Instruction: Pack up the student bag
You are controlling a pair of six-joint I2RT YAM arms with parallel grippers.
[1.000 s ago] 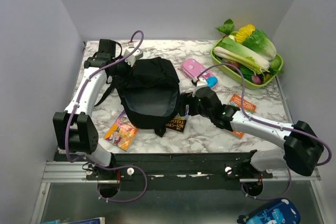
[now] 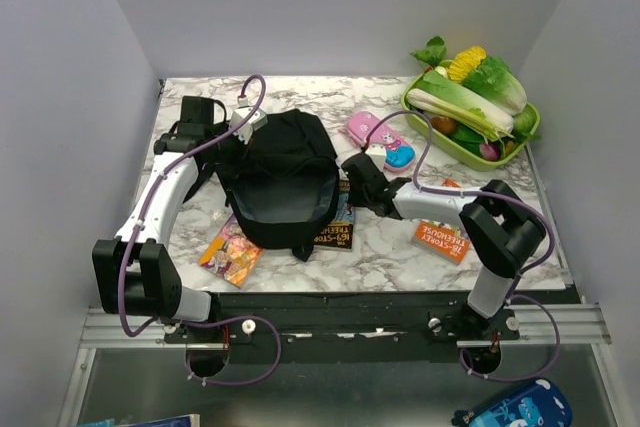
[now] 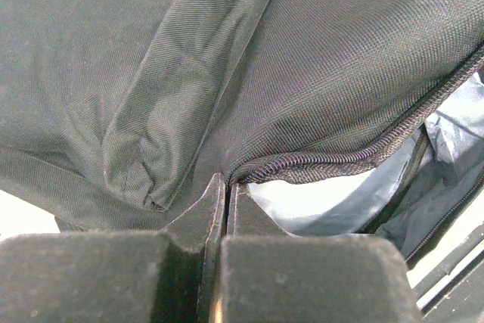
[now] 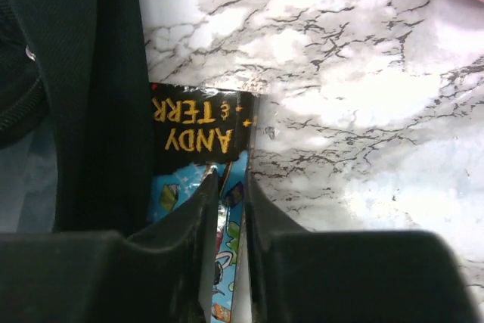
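Observation:
The black bag (image 2: 285, 162) lies with its grey-lined mouth open toward the front. At its upper left, my left gripper (image 2: 243, 147) is shut on the zip-edged rim; in the left wrist view the rim's cloth (image 3: 318, 160) gathers at the fingertips (image 3: 215, 198). A black and blue book, "169-Storey Treehouse" (image 2: 335, 235), lies at the bag's right side, partly under it. My right gripper is a little open, its fingers on either side of the book's spine edge; whether they touch it, I cannot tell.
An orange book (image 2: 445, 235) lies to the right, partly behind the right arm, and a colourful book (image 2: 232, 252) at the bag's front left. A pink pencil case (image 2: 372, 130) sits behind my right gripper. The green vegetable basket (image 2: 532, 132) fills the back right corner.
My right arm has swung in leftward and its gripper has come down at the book's edge. The book appears straighter against the bag. My left arm has shifted slightly toward the front left.

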